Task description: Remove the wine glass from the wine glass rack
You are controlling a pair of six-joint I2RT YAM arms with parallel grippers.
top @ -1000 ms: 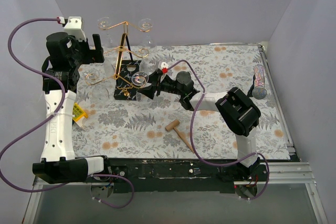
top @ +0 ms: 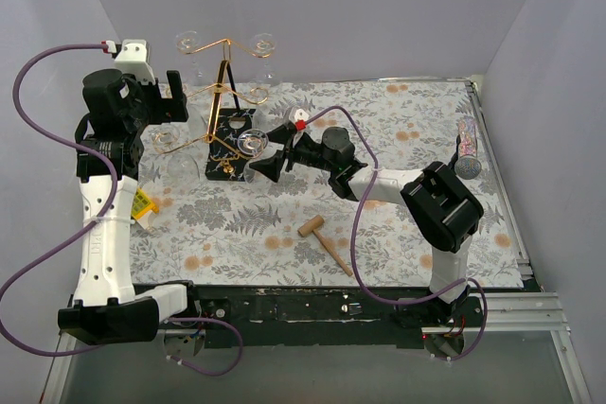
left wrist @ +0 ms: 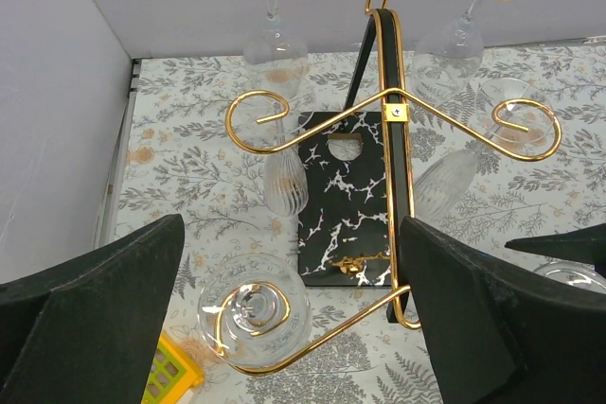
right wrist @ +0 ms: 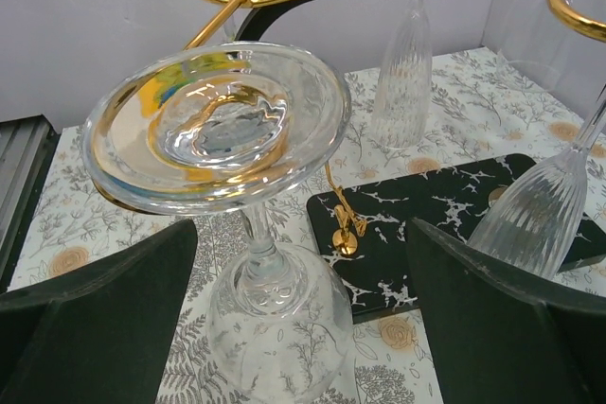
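The gold rack (top: 222, 92) on a black marble base (top: 230, 120) holds several upside-down glasses. My left gripper is open over the rack's near left arm, where a glass (left wrist: 254, 319) hangs, its round foot seen between the fingertips. My right gripper stands open at the near right glass (right wrist: 276, 324); its stem is between the fingers and its wide foot rests on the gold arm above them. In the top view that glass's foot (top: 253, 140) sits beside the right fingers.
A wooden mallet (top: 322, 243) lies on the floral mat in front of the rack. A yellow object (top: 142, 203) lies at the left, a can (top: 467, 147) at the far right. The mat's middle right is clear apart from the right arm.
The left arm has shifted slightly toward the near edge over the last second. The right arm has moved slightly toward the near edge and right, its gripper staying by the glass.
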